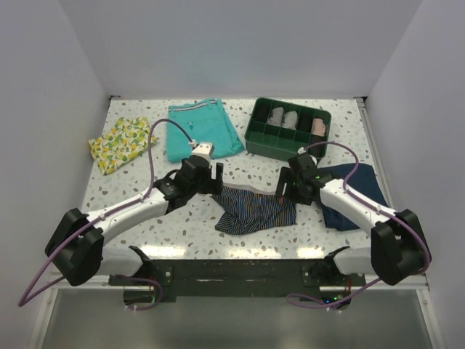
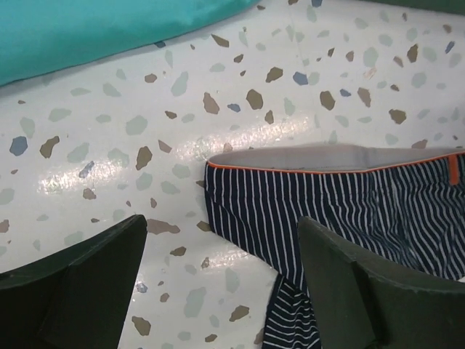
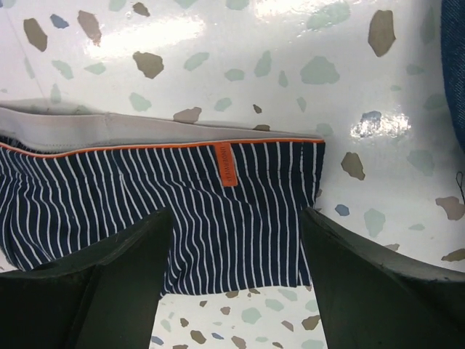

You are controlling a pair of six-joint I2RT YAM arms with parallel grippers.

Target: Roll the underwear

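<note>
The navy-and-white striped underwear (image 1: 254, 214) lies spread on the speckled table, its waistband with orange trim along the back, one part sticking out at the lower left. My left gripper (image 1: 214, 178) is above its left end, open with nothing between the fingers; in the left wrist view the waistband corner (image 2: 225, 182) shows beyond them. My right gripper (image 1: 283, 185) is above the right end, also open and empty; in the right wrist view the orange label (image 3: 226, 166) and right edge of the garment lie below it.
A green divided box (image 1: 265, 145) with folded items stands at the back. A teal cloth (image 1: 200, 127) is at back left, a yellow patterned cloth (image 1: 120, 145) farther left, a navy cloth (image 1: 352, 218) at the right. The table's left front is clear.
</note>
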